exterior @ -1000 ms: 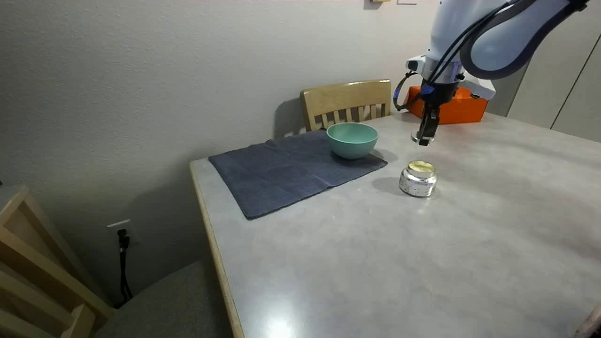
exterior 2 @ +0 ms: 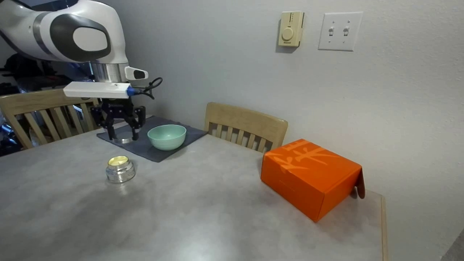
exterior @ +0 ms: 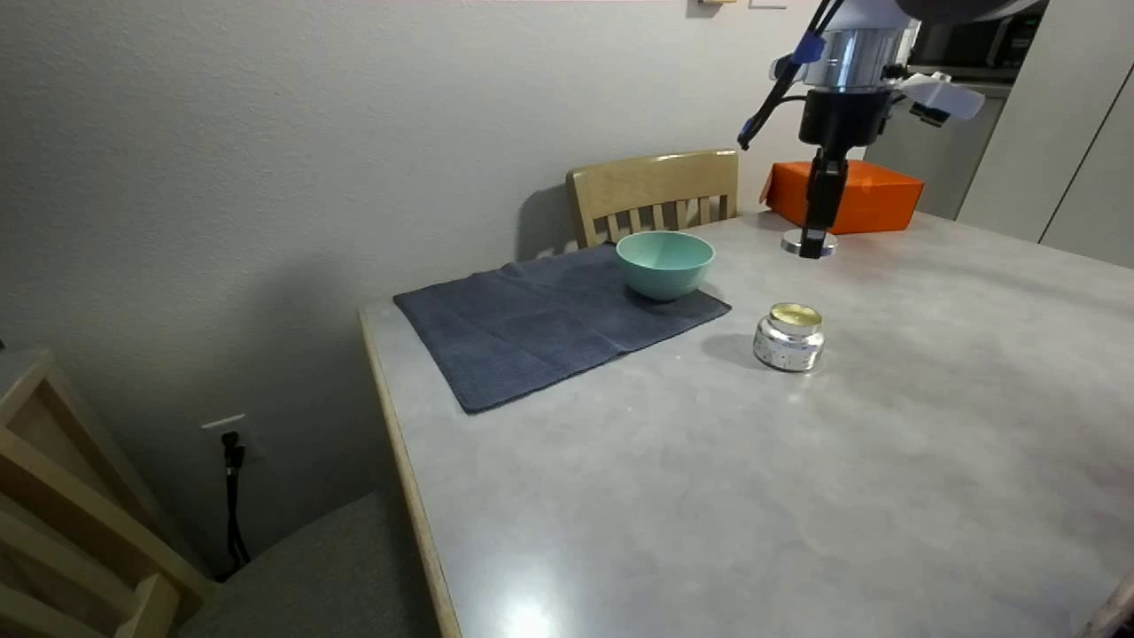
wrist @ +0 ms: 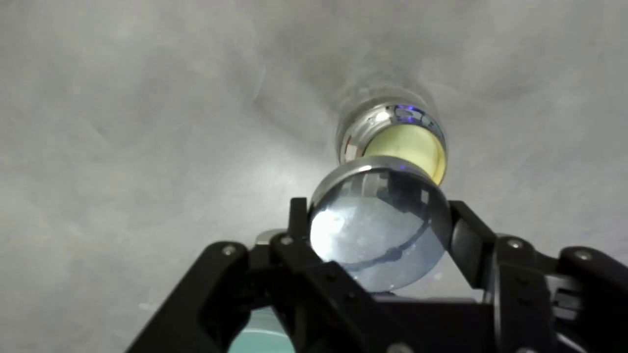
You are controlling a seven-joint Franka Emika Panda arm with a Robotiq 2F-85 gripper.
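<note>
A round silver lid (wrist: 379, 229) is pinched by its sides between the two black fingers of my gripper. In exterior view 1 the gripper (exterior: 814, 246) hangs above the table with the lid (exterior: 792, 243) level in it. Below the lid, apart from it, a silver jar (exterior: 788, 342) stands upright with its mouth uncovered and pale yellow inside. From the wrist, the lid hides the near part of the jar (wrist: 393, 130). Exterior view 2 shows the lid (exterior 2: 123, 140) up and behind the jar (exterior 2: 120, 170).
A mint green bowl (exterior: 666, 266) sits on a dark blue cloth (exterior: 532, 324) by the wall. An orange box (exterior 2: 311, 174) stands at another part of the table. Chairs (exterior 2: 245, 124) line the wall side. Much of the grey tabletop (exterior: 723, 510) is bare.
In exterior view 1, my gripper has risen and shifted slightly right with the lid, and its fingers now point more straight down. The jar, bowl and cloth have stayed put.
</note>
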